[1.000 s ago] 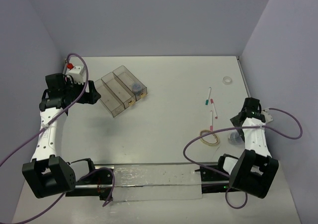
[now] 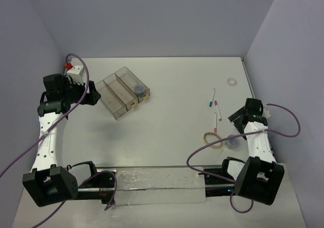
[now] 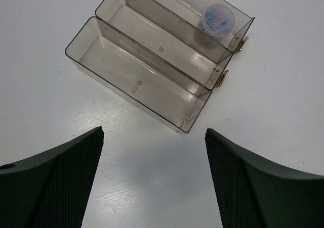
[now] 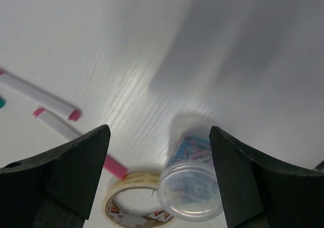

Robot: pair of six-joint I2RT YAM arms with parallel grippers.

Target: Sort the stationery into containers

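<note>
Three joined clear bins [image 2: 116,115] stand at the left of the table; the rear one holds a clear jar [image 3: 217,20] of coloured clips. Beside them, my left gripper [image 2: 94,92] is open and empty. Over at the right, my right gripper [image 2: 235,118] hangs open above the table, nothing gripped. A second clip jar [image 4: 190,190] shows low in the right wrist view, partly behind the right finger. It touches or nearly touches a tan tape roll [image 4: 115,202]. Two red-capped markers [image 4: 116,167] and a green-capped marker [image 2: 211,98] lie to the left.
A small clear tape roll [image 2: 231,81] lies at the back right. The middle of the table is free. A purple cable [image 2: 202,148] from the right arm passes over the tan roll and jar in the top view.
The loose clip jar has shifted left, closer to the tan tape roll. My right gripper has moved a little left and stays open. The left arm is nearly still.
</note>
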